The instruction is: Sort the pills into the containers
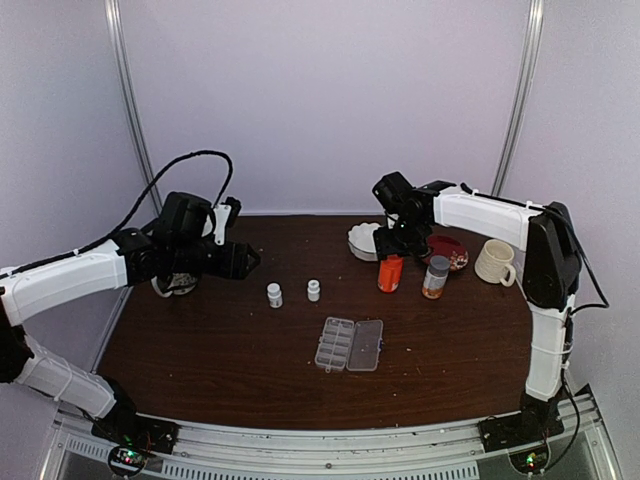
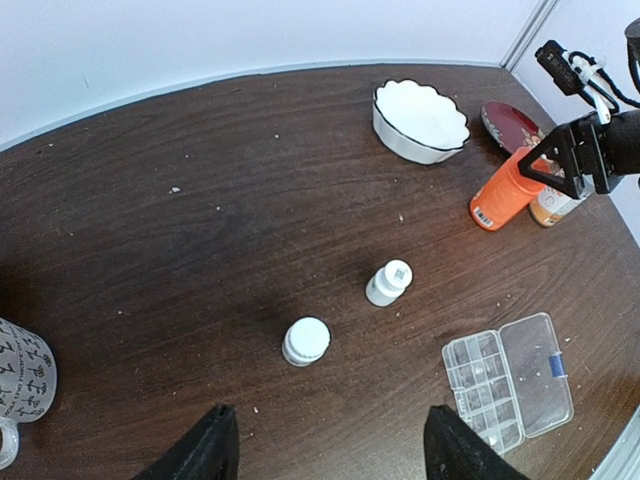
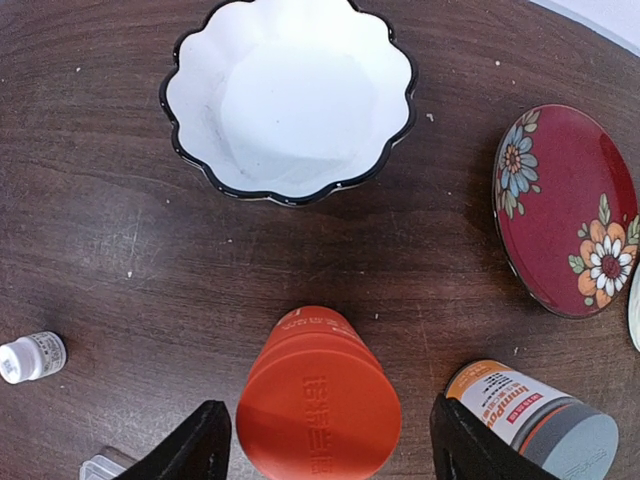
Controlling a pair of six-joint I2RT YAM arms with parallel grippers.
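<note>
An orange bottle (image 1: 390, 275) stands upright right of the table's middle. In the right wrist view its orange cap (image 3: 318, 415) lies between the spread fingers of my right gripper, with a gap on either side. My left gripper is open over the left part of the table, nothing between its fingers. Two small white bottles, close together just left of the middle, stand upright on the table. The clear pill box (image 1: 349, 345) lies with its lid folded open at the front; its compartments look empty.
A grey-capped bottle (image 3: 540, 425) stands close to the right of the orange one. Behind are a white scalloped bowl (image 3: 290, 95) and a red flowered dish (image 3: 565, 210). A cream mug (image 1: 495, 262) is at the far right, a patterned mug (image 2: 24, 375) at the left.
</note>
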